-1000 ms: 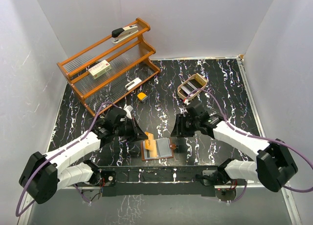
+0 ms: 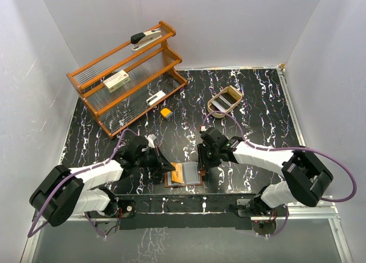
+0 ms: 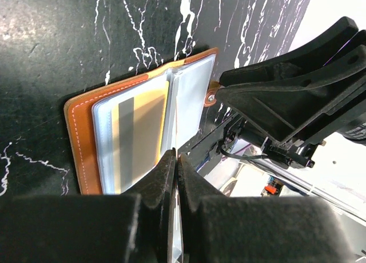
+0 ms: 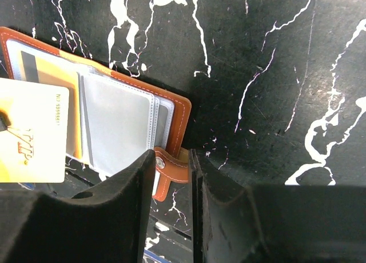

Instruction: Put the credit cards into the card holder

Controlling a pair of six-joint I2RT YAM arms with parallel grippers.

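The card holder (image 2: 190, 172), brown leather with clear sleeves, lies open near the table's front edge. Yellow and grey bands show through its left sleeve (image 3: 134, 131). My left gripper (image 2: 172, 167) is shut on a yellow-and-white credit card, which stands edge-on over the holder in the left wrist view. Whether the card's lower edge is inside a sleeve cannot be told. At the holder's right edge, my right gripper is partly open, its fingers (image 4: 150, 160) on either side of the brown snap tab (image 4: 171, 167).
A tan basket (image 2: 237, 93) with several cards stands at the back right. The wooden shelf (image 2: 123, 83) holds a stapler and boxes at the back left. An orange item (image 2: 166, 113) lies before it. Bare dark tabletop extends right of the holder.
My right gripper has moved down and slightly left to the holder's right edge. My left gripper has shifted slightly down and right with the card over the holder.
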